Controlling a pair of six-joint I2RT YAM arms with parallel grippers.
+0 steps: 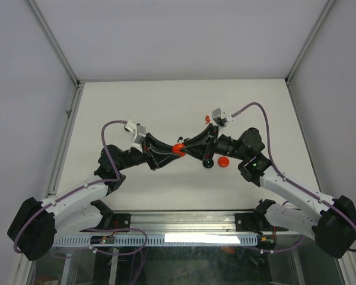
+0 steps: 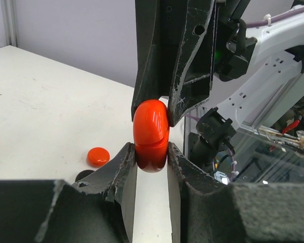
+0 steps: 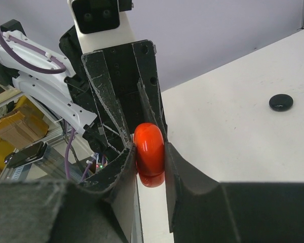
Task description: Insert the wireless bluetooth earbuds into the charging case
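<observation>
A glossy red charging case [image 1: 178, 149] is held off the table between my two grippers. In the left wrist view, the fingertips [image 2: 174, 154] of my left gripper [image 1: 177, 152] close on the lower end of the case [image 2: 151, 129]. My right gripper [image 1: 186, 146] meets it from the other side, its fingers [image 3: 168, 157] flanking the case [image 3: 150, 149]; whether they grip it cannot be told. The case looks closed, with a seam across it. Small red pieces [image 1: 207, 119], probably earbuds, lie at the back right. Small dark pieces [image 1: 184, 139] are partly hidden behind the right gripper.
A black round case [image 1: 208, 162] and a red round case [image 1: 223, 161] lie side by side below the right gripper. Another black case lies alone on the left side of the table. The back and front of the white table [image 1: 166, 193] are mostly clear.
</observation>
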